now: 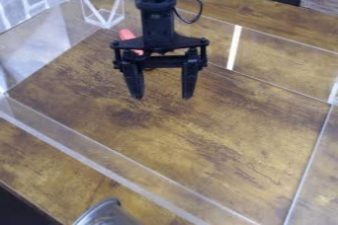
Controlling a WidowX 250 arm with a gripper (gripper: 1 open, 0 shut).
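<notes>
My black gripper hangs in the upper middle of the view, over the wooden floor of a clear-walled enclosure. Its two fingers stand apart with nothing visible between them. A red object lies behind the gripper's left side, partly hidden by it; its full shape cannot be made out.
Clear plastic walls with pale tape border the floor. A silver metal object sits outside at the bottom edge. The front and right of the floor are clear.
</notes>
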